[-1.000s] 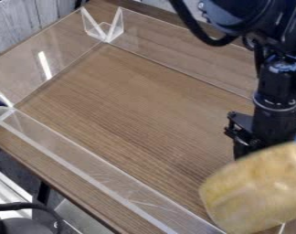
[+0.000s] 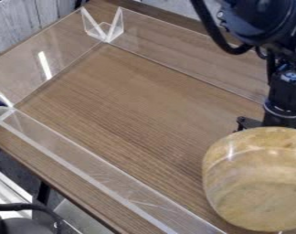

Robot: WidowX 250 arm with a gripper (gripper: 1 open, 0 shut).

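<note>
A large round, pale wooden bowl-like object (image 2: pixel 254 178) fills the lower right of the camera view, close to the lens. My black gripper (image 2: pixel 265 122) is behind it at the right edge, its fingers mostly hidden by the round object, which it appears to be holding.
A bare wooden tabletop (image 2: pixel 126 110) takes up the middle and left, free of objects. Clear plastic walls run along its edges, with a clear bracket (image 2: pixel 101 27) at the back. Black cables lie at the lower left, outside the table.
The round object has risen slightly and turned more upright. My arm and gripper have shifted right, further out of view.
</note>
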